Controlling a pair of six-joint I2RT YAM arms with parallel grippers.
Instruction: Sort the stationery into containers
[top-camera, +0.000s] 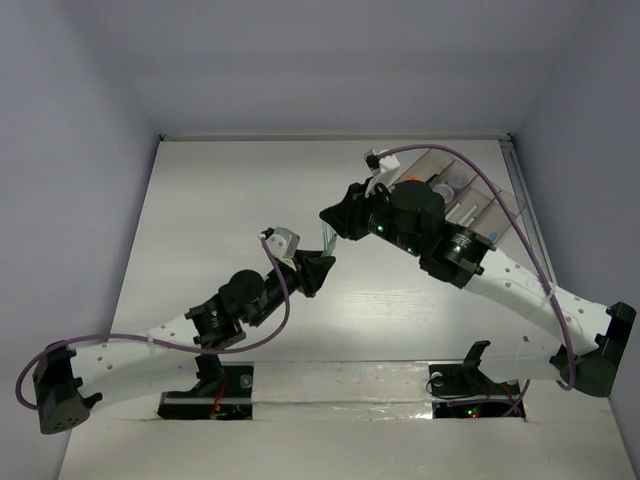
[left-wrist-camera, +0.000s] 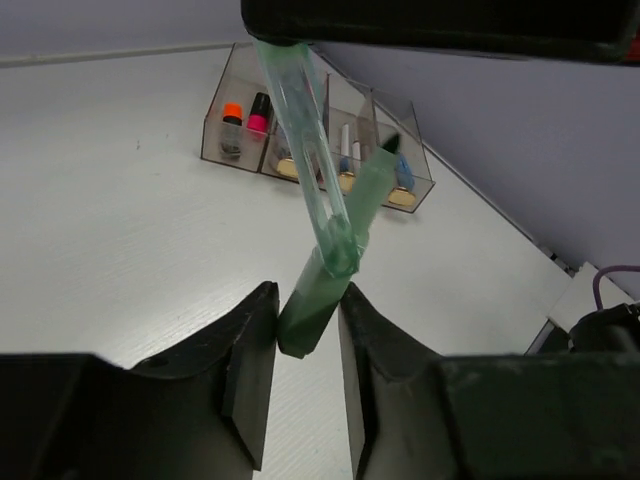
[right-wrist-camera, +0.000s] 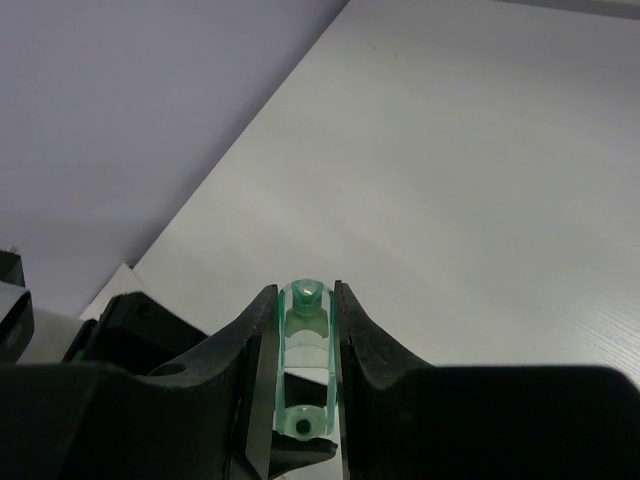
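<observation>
A translucent pale-green stationery item with a long looped, see-through part (top-camera: 329, 240) spans the gap between my two grippers above the middle of the table. My right gripper is shut on its looped end. My left gripper is shut around the solid lower end of the pale-green stick, its fingers (left-wrist-camera: 255, 370) on either side. The clear compartment container (top-camera: 510, 208) stands at the back right, partly behind the right arm. In the left wrist view the container (left-wrist-camera: 237, 152) shows an orange-capped bottle (left-wrist-camera: 232, 120) in its left compartment.
A pink-and-black item (left-wrist-camera: 259, 116) stands beside the bottle, and white sticks (left-wrist-camera: 345, 145) are in another compartment. The white table (top-camera: 230, 200) is bare at left and in front of the container. Both arms are close together at the centre.
</observation>
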